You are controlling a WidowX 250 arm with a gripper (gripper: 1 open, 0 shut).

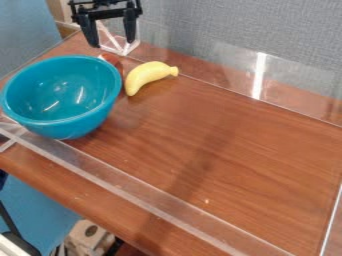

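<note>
A large teal bowl (60, 100) sits at the left of the wooden table. Right of its rim lies a yellow banana (147, 76). A small red object (112, 61) is partly hidden behind the bowl, near its upper right rim. My black gripper (111, 42) hangs open at the top, above that red object, with nothing seen between its fingers.
The wooden table (227, 160) is bare across its middle and right. Clear strips run along its edges, with a grey wall (267, 45) behind. Blue surfaces lie beside the table at the left and lower left.
</note>
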